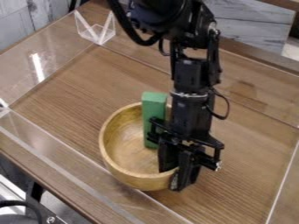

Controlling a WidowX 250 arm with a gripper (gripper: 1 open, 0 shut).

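A tan bowl [128, 159] sits on the wooden table at centre left, a green block [153, 112] standing in or at its back side. My black gripper [180, 166] is down at the bowl's right side, over its rim. The fingers are dark and overlap the bowl, so exactly what lies between them is hard to see.
The wooden table [70, 105] is clear to the left and at the right. A small clear plastic object [100, 26] lies at the back left. A pale marbled surface is at the back right, and dark cables are at the lower left.
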